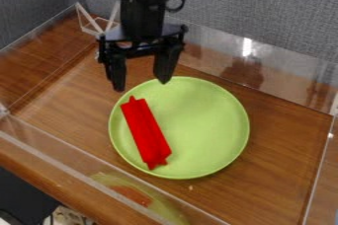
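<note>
My black gripper hangs open above the wooden surface, just up and left of a green plate, its two fingers spread wide with nothing visible between them. A long red block lies on the left part of the plate, running from upper left to lower right.
Clear plastic walls edge the wooden surface at the back, front and sides. A yellowish, blurry object shows at the front behind the clear edge. The wood at the left and right of the plate is bare.
</note>
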